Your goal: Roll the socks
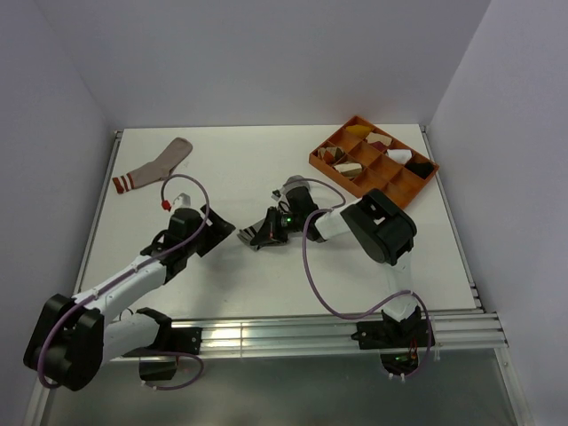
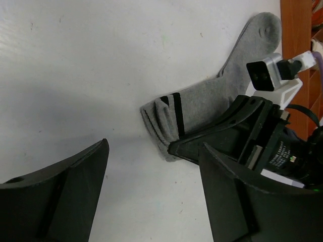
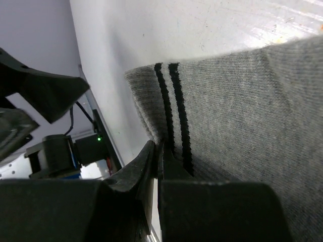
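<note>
A grey sock with black stripes (image 2: pixel 204 103) lies flat on the table, its striped end toward the left. My right gripper is shut on the cuff edge of this sock, near the two black stripes. Just left of the striped end, my left gripper stands partly open, with only table between its fingers. From above, the right arm covers much of the grey sock (image 1: pixel 253 234). Another sock, brownish grey with red stripes (image 1: pixel 155 167), lies at the back left.
An orange divided box (image 1: pixel 373 188) at the back right holds several rolled socks, with some compartments empty. The table (image 1: pixel 240 160) is bare at the back middle and along the front.
</note>
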